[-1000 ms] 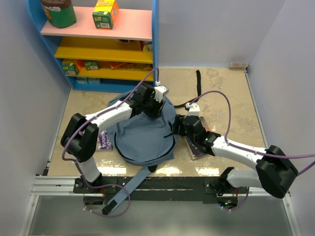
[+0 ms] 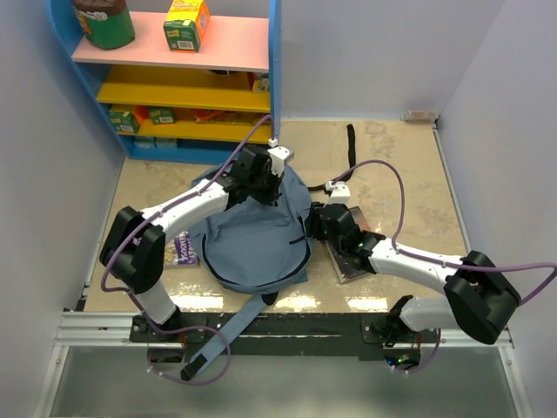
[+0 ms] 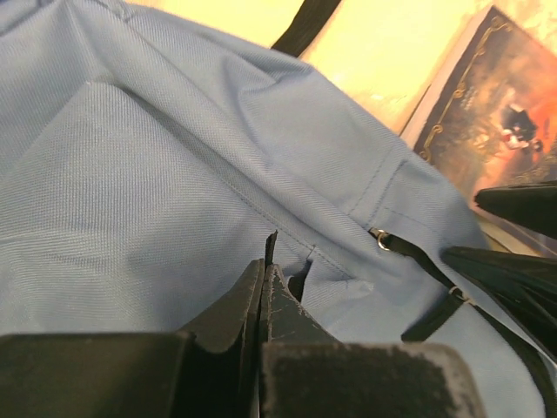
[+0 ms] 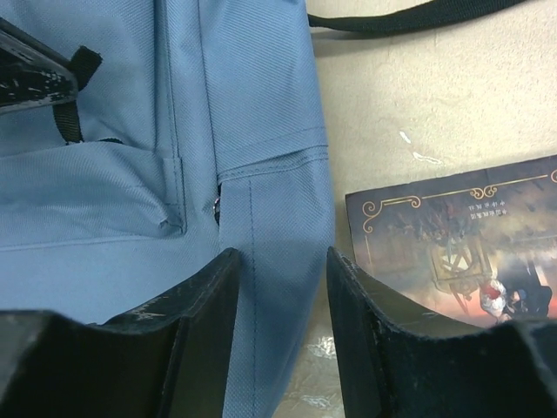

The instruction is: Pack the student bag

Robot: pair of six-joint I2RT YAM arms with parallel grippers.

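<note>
The blue-grey bag (image 2: 248, 248) lies flat in the middle of the floor. Near its upper right part, my left gripper (image 2: 277, 202) is shut. In the left wrist view a thin black tab (image 3: 271, 246) pokes out between its fingertips, and the cloth beside it is raised to a peak. My right gripper hangs over the bag's right edge with its fingers apart; the bag's side panel (image 4: 274, 200) shows below the gap, not gripped. Right of the bag lies a dark book (image 4: 466, 248), partly hidden by the right arm in the top view.
A purple packet (image 2: 181, 249) lies left of the bag. Behind stands a blue shelf unit (image 2: 275, 52) with boxes and a green-and-brown container. A black strap (image 2: 352, 144) runs over bare floor at the back right, and another strap (image 2: 228, 335) hangs over the front edge.
My left gripper's fingers, spread earlier, have come together over the bag, and its arm's elbow has swung slightly down and left. The right arm has shifted only slightly; the bag stays in place.
</note>
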